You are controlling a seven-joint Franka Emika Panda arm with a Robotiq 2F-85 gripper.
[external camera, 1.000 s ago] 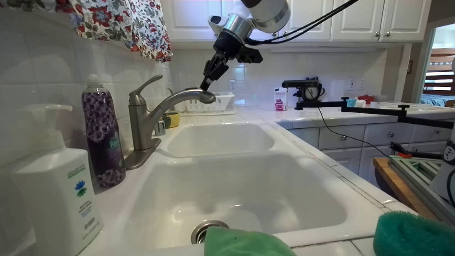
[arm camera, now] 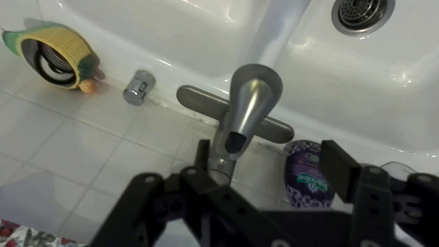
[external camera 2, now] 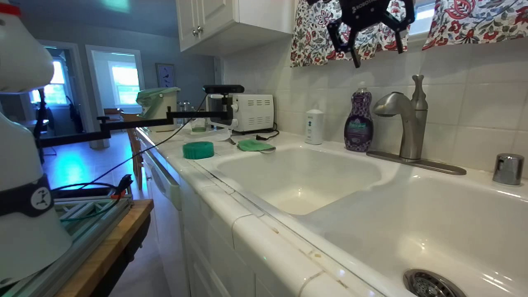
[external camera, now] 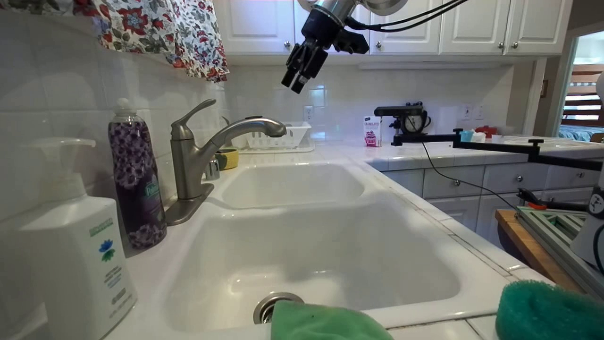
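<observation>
My gripper [external camera: 293, 84] hangs high over the sink, above and clear of the faucet [external camera: 227, 135]. In exterior view 2 the gripper [external camera 2: 377, 53] is in front of the patterned curtain, its fingers apart. From the wrist view, the brushed-metal faucet [arm camera: 256, 96] lies below the gripper, and nothing is held between its fingers. A purple dish soap bottle [arm camera: 306, 173] stands beside the faucet, partly covered by the right finger in that view. The white double sink [external camera: 317, 243] is empty in its visible parts.
A white pump bottle [external camera: 85, 249] stands left of the sink. A green cloth [external camera: 328, 323] and a green scrubber [external camera: 546, 311] lie by the near rim. The yellow holder [arm camera: 61, 53] and chrome cap [arm camera: 140, 87] sit behind the sink. The counter edge [external camera 2: 277, 252] has a green scrubber on it.
My gripper has risen away from the faucet spout and moved slightly right in exterior view 1; before, its tip overlapped the spout's end there. The faucet and bottles look unmoved.
</observation>
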